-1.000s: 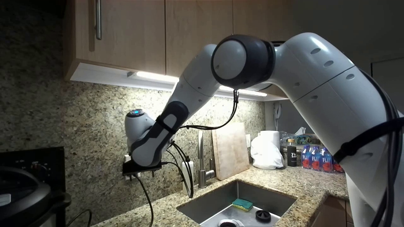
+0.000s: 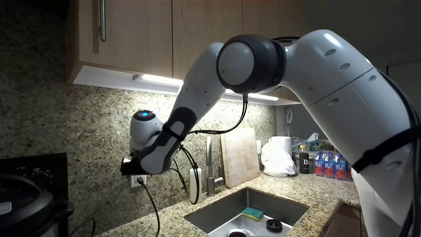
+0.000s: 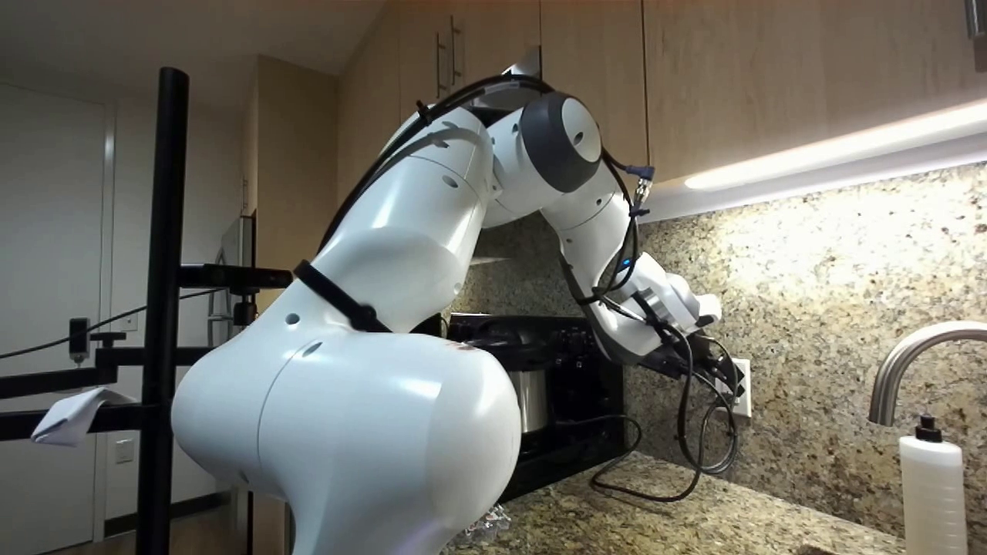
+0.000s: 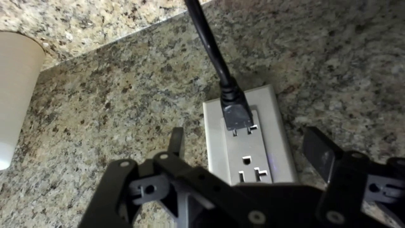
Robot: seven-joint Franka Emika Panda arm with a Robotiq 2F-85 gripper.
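A black plug sits in one socket of the white wall outlet, its cord running off to the top of the wrist view. The outlet's other socket is empty. My gripper faces the outlet with its fingers wide apart, one finger on each side of the plate. Nothing lies between the fingers, and the plug is beyond the tips, apart from both. In the first exterior view the outlet shows just below the gripper, with the plug in it.
A black cooker stands left of the outlet. To the right are a white soap bottle, a faucet and the sink. Upper cabinets overhang the wall. Loose cables hang from the wrist.
My gripper end has moved up and a little left in the first exterior view and tilted. The outlet and plug, mostly covered before, now show beneath it. The plug's cord looks unchanged.
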